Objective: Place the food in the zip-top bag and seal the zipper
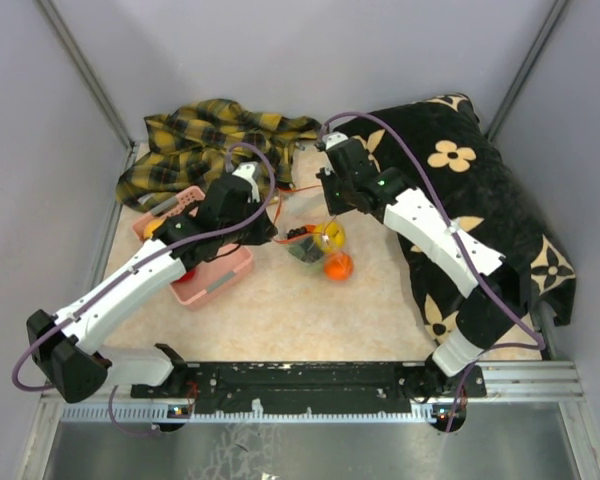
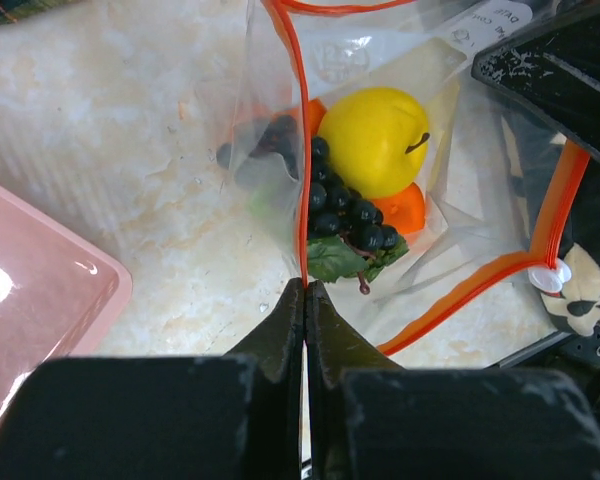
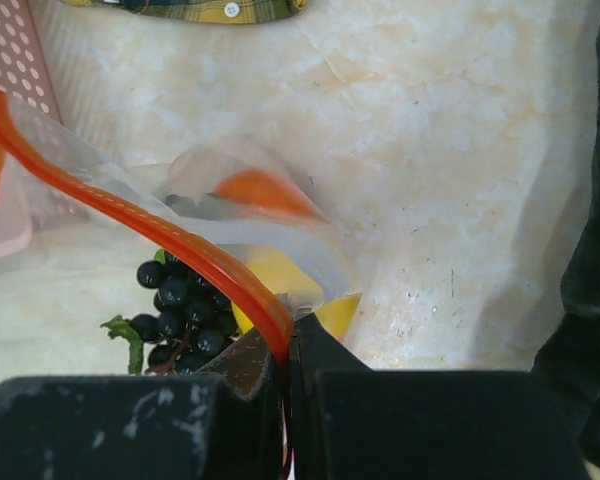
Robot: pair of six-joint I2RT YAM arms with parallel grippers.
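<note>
A clear zip bag with an orange-red zipper hangs between my grippers, holding dark grapes, a yellow fruit, an orange fruit and green leaves. My left gripper is shut on one edge of the bag at the zipper. My right gripper is shut on the opposite zipper edge. The bag's mouth spreads between them, and its lower part is over the table.
A pink container with fruit sits at the left. A plaid cloth lies at the back, a black flowered cushion at the right. The front of the table is clear.
</note>
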